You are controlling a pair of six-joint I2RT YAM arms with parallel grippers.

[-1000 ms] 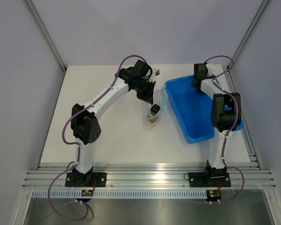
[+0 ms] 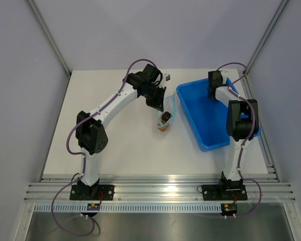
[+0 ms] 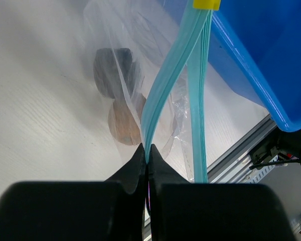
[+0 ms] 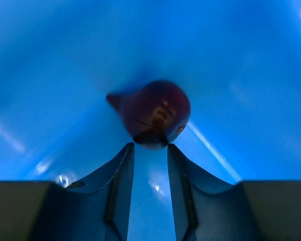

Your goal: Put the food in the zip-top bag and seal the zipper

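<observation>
My left gripper is shut on the teal zipper edge of the clear bag [image 3: 160, 100], which hangs open over the table. Inside the bag lie a dark food piece [image 3: 115, 70] and a brown one [image 3: 125, 120]. In the right wrist view a dark red, pear-shaped food piece [image 4: 158, 110] rests in the blue bin [image 4: 231, 60], its narrow end to the left. My right gripper is part open right by it, fingertips near its lower edge; whether they touch it cannot be told. From above, the arm hides this piece.
The blue bin [image 2: 204, 147] fills the right side of the table, its left wall close to the bag. A yellow slider [image 3: 206, 4] sits at the zipper's far end. The white table [image 2: 125, 145] is bare to the left and in front.
The right arm has shifted slightly within the bin's far end. My left arm and the bag stay put.
</observation>
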